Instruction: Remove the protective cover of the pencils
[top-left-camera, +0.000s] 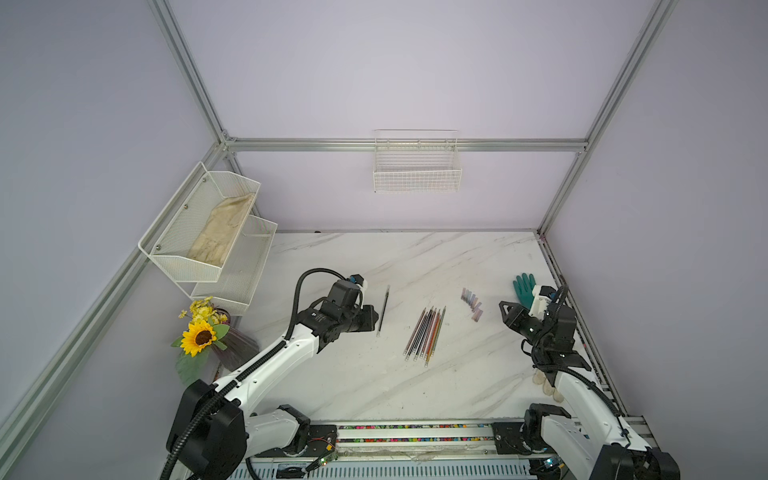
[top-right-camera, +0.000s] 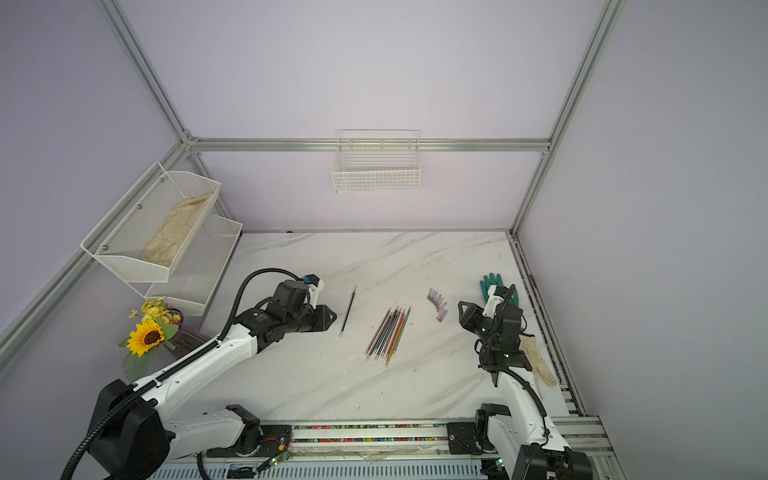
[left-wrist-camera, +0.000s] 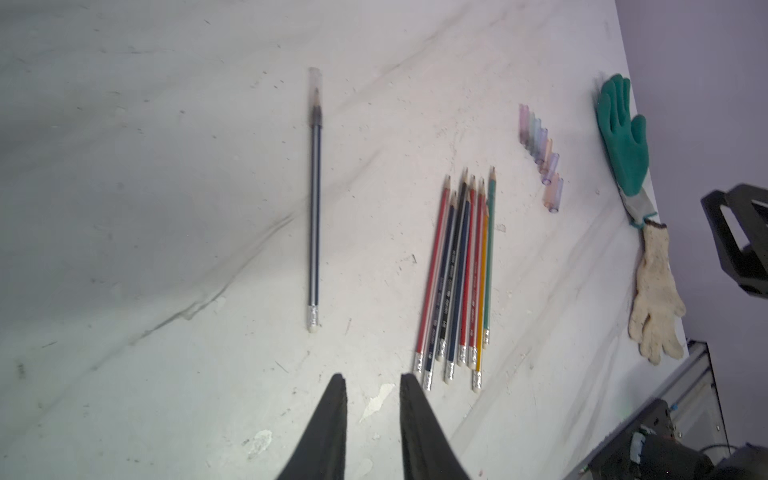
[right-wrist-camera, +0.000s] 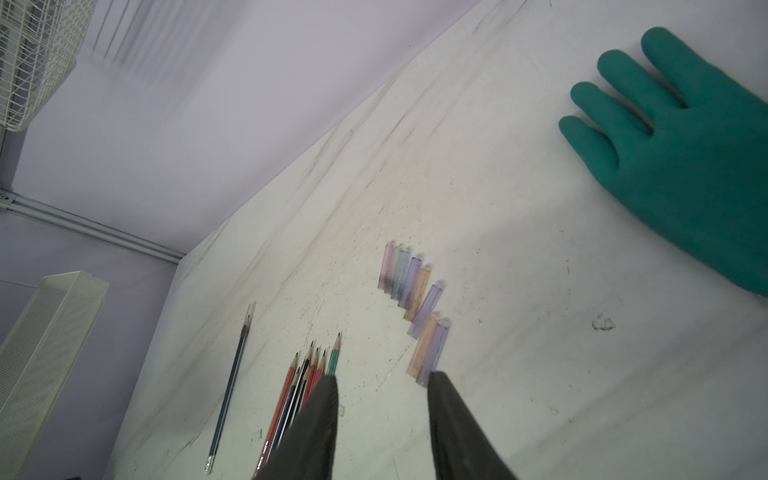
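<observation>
One dark blue pencil (left-wrist-camera: 314, 208) lies apart on the marble table, with a clear cover (left-wrist-camera: 315, 84) over its tip in the left wrist view. To its right is a group of several pencils (left-wrist-camera: 464, 280), their tips showing bare. Several loose tinted covers (right-wrist-camera: 412, 300) rest in a slanting row farther right. Above the table's left part, my left gripper is part open with an empty gap, the lone pencil lying ahead of it. My right gripper hangs at the right side, part open and empty, facing the row of covers.
A green glove (right-wrist-camera: 680, 152) and a cream glove (left-wrist-camera: 656, 296) lie along the right edge. White baskets (top-left-camera: 216, 228) and a sunflower vase (top-left-camera: 236, 348) stand at the left. Bare table surrounds the pencils.
</observation>
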